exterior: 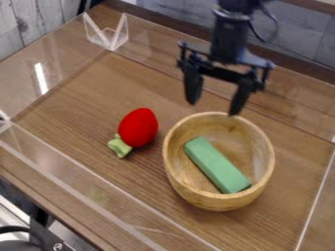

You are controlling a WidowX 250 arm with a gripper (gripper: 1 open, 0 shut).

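Note:
My dark gripper (220, 84) hangs over the upper middle of the table, blurred, its two sides spread apart, behind the wooden bowl (178, 182). The bowl holds a green block (216, 164). Left of it lies a red oval object (137, 126), with a light green piece (120, 146) at its lower left. I see nothing clearly held by the gripper.
A clear acrylic stand (124, 22) stands at the top left. The wooden table (66, 118) is clear at the left and far right. A dark curved object sits at the bottom left corner.

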